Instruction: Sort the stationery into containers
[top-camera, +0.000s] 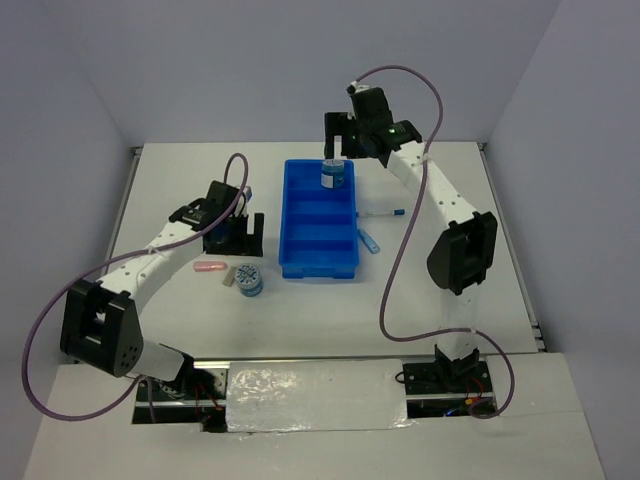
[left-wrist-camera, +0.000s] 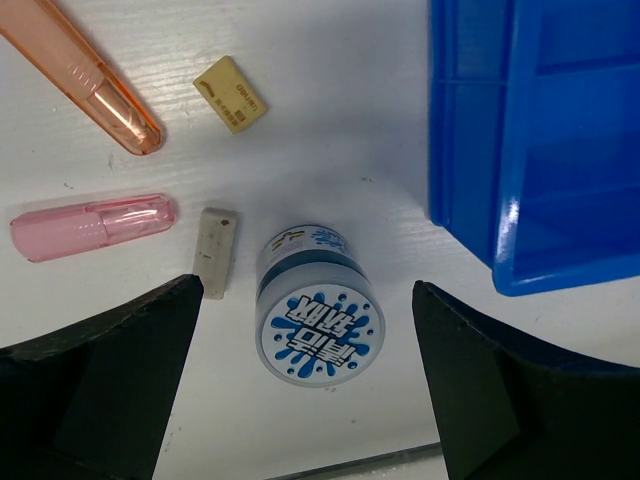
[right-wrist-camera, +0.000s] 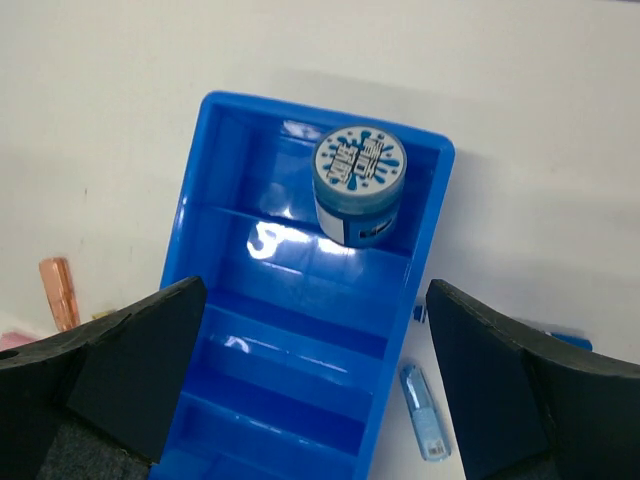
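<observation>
In the far compartment of the blue box (top-camera: 318, 262) stands a round jar (right-wrist-camera: 358, 185) with a splash-patterned lid. My right gripper (top-camera: 337, 135) hangs open above and behind that jar, apart from it. A second, matching jar (left-wrist-camera: 318, 320) stands on the table left of the box's near end. Over it my left gripper is open, one finger on each side in the wrist view, not gripping it. Near this jar lie a grey eraser (left-wrist-camera: 214, 252), a tan eraser (left-wrist-camera: 230, 94), a pink marker (left-wrist-camera: 92, 226) and an orange marker (left-wrist-camera: 88, 78).
Right of the box lie a short light-blue item (top-camera: 369, 241) and a thin pen (top-camera: 382, 212) with a dark-blue end. Other compartments of the box look empty. The table's right side and front are otherwise clear.
</observation>
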